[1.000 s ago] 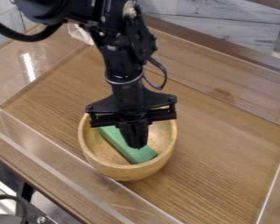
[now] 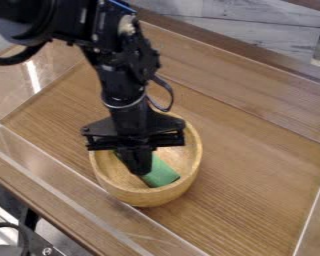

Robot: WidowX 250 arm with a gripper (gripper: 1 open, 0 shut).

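A round tan wooden bowl (image 2: pixel 172 191) sits on the wooden tabletop near the front middle, with a green oblong object (image 2: pixel 160 174) lying inside it. My black gripper (image 2: pixel 133 158) hangs down over the bowl's left part, its tip at the green object and partly covering it. The gripper looks shut; whether anything is between its fingertips is hidden.
The wooden table (image 2: pixel 250 160) is clear to the right and behind. A pale grey panel stands along the back right. Black cables lie at the lower left edge.
The arm has shifted slightly to the left and down into the bowl, now covering more of the green object's left end.
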